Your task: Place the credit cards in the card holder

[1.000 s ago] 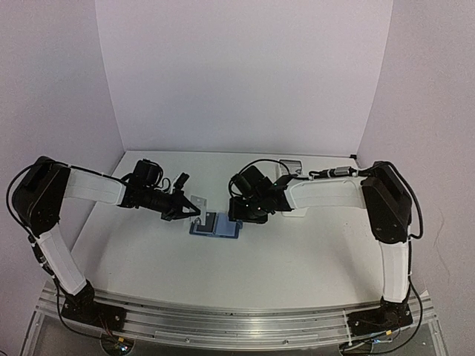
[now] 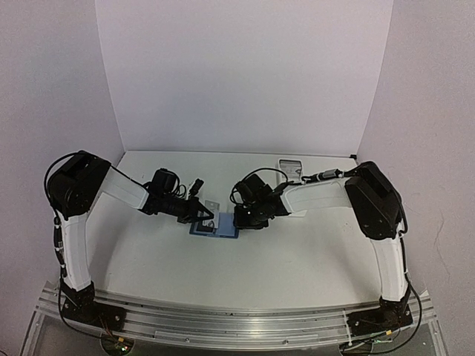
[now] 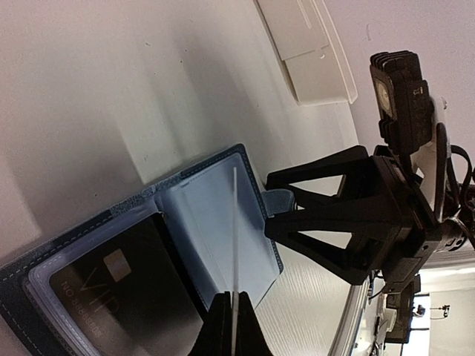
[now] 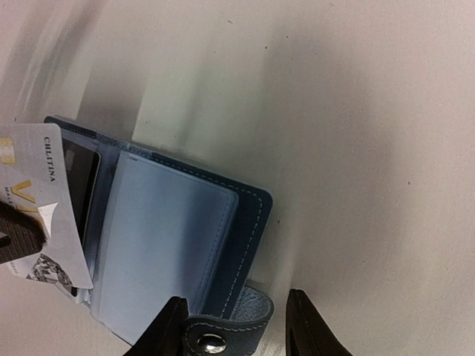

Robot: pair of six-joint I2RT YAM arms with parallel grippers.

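The blue card holder [image 4: 159,245] lies open on the table, a black VIP card [image 3: 111,282] in its left pocket. A light card [image 4: 33,185] is pinched edge-on in my left gripper, over the holder's left side; my left gripper is shut on it. My right gripper is at the holder's right end, part open around the snap tab [image 4: 211,343]; whether it grips the tab I cannot tell.
A white tray [image 2: 289,167] stands at the back right, behind the right arm. The table [image 2: 163,267] is clear at the front and sides.
My left gripper with the card has moved right, over the holder's left pocket. The right arm has shifted slightly right.
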